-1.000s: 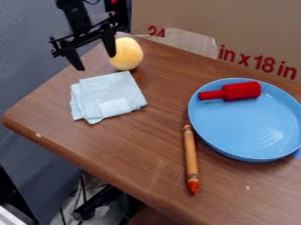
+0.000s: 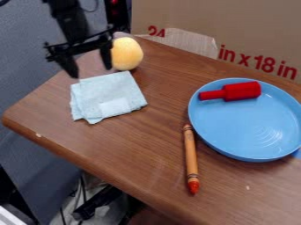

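My black gripper (image 2: 88,63) hangs at the upper left over the table, its fingers parted and blurred, with nothing visible between them. It is above the far edge of a folded pale blue cloth (image 2: 108,97). A round yellow object (image 2: 128,54) sits just to the right of the gripper. Toward the right, a red cylinder with a handle (image 2: 238,91) lies on a blue plate (image 2: 245,127). An orange crayon (image 2: 191,161) lies on the table left of the plate.
A cardboard box (image 2: 223,31) stands along the back. The middle of the wooden table (image 2: 118,158) is clear, and its left edge drops away to a grey floor area with cables.
The gripper has shifted slightly from a second ago, its fingers now appearing a little lower beside the yellow object. The objects on the table are unchanged.
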